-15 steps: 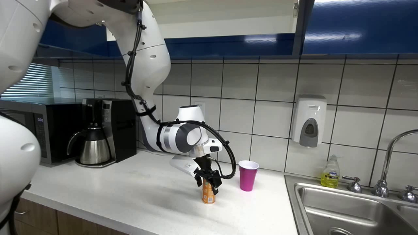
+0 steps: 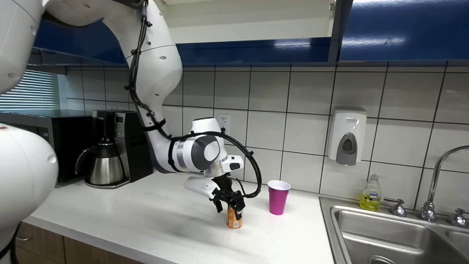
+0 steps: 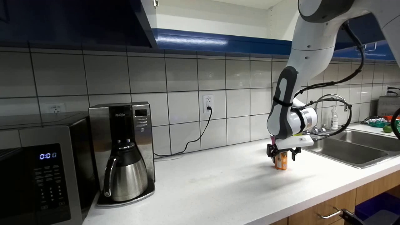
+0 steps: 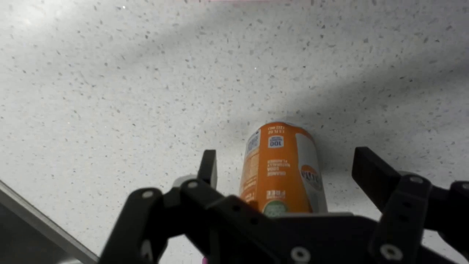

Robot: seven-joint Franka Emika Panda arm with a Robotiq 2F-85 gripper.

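An orange can (image 2: 234,219) stands upright on the white counter. In the wrist view the can (image 4: 277,169) shows between my two black fingers, with a gap on either side; its top end is hidden behind the gripper's body. My gripper is open around it and holds nothing. From the second exterior view, the gripper (image 3: 283,153) sits over the can's upper part, while the lower part of the can (image 3: 281,163) shows below it.
A magenta cup (image 2: 277,200) stands behind and right of the can. Further right are the steel sink (image 2: 387,233), a yellow soap bottle (image 2: 370,195) and the faucet. A coffee maker (image 3: 142,123) stands at the left; the counter (image 3: 210,180) between is clear.
My arm and gripper have shifted slightly left in the first exterior view. The can and the cup stand where they were, and my gripper remains around the can.
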